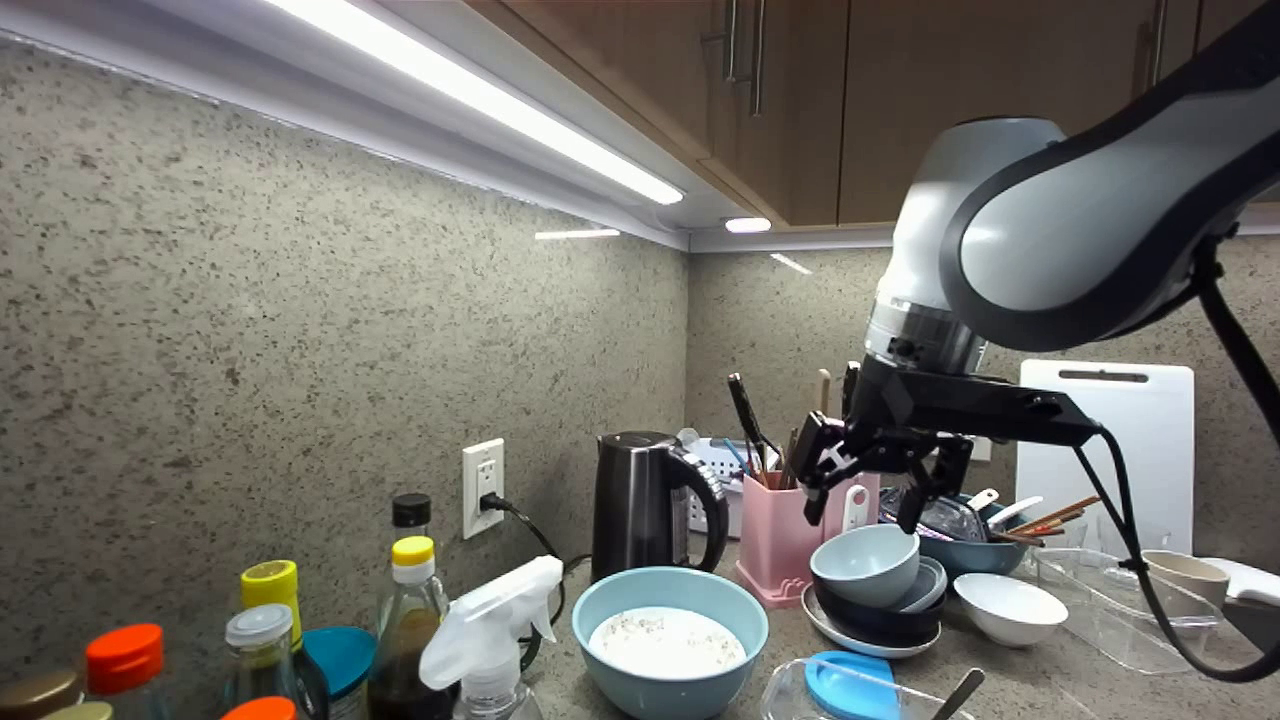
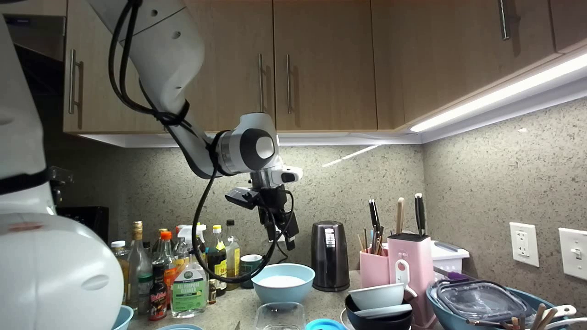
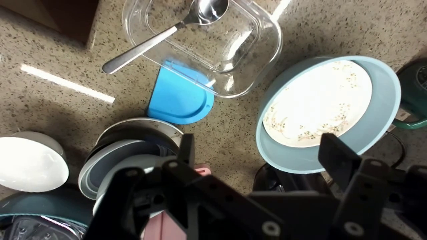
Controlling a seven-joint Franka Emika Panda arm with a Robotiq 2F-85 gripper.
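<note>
My gripper stands open above the counter, its two black fingers wide apart and nothing between them. In the wrist view, a light-blue bowl (image 3: 386, 88) with a white flower-patterned plate (image 3: 316, 104) inside lies to the right, partly behind the right finger. To the left of the left finger are stacked bowls (image 3: 116, 158), partly hidden by the gripper. A clear container (image 3: 256, 52) has a metal spoon (image 3: 140, 50) lying across its rim. Beside it is a blue lid-like piece (image 3: 178, 96), partly under the container's edge.
A black kettle (image 1: 636, 504), a pink utensil holder (image 1: 780, 528) and a pink knife block (image 2: 410, 264) stand at the back. Several bottles and a spray bottle (image 2: 190, 286) crowd one side. A white bowl (image 1: 1010, 608) sits beside the stack. Cabinets (image 2: 324, 66) hang overhead.
</note>
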